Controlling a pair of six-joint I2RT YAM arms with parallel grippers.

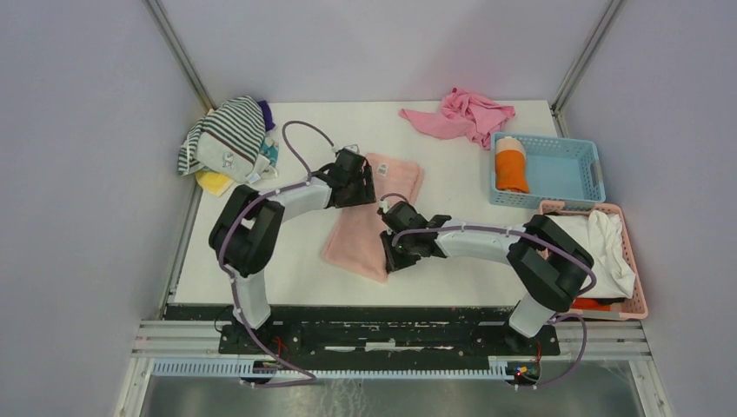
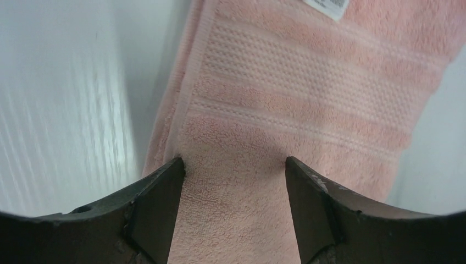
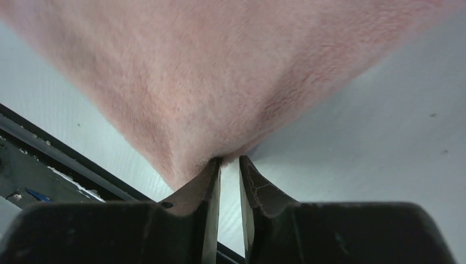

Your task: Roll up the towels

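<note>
A peach towel (image 1: 353, 243), folded with a white label at its far end, lies slanted on the white table. My left gripper (image 1: 363, 187) is over its upper part; in the left wrist view the open fingers (image 2: 154, 203) are over the plain part of the towel, short of the striped band. My right gripper (image 1: 391, 256) is at the towel's near right edge; in the right wrist view its fingertips (image 3: 229, 160) are nearly closed on the corner fold of the towel (image 3: 209, 88).
A pink cloth (image 1: 461, 117) lies at the back. A blue basket (image 1: 561, 169) holds an orange rolled towel (image 1: 511, 172); a pink basket (image 1: 633, 269) of cloths is at the right. Striped and yellow cloths (image 1: 228, 130) are piled at back left.
</note>
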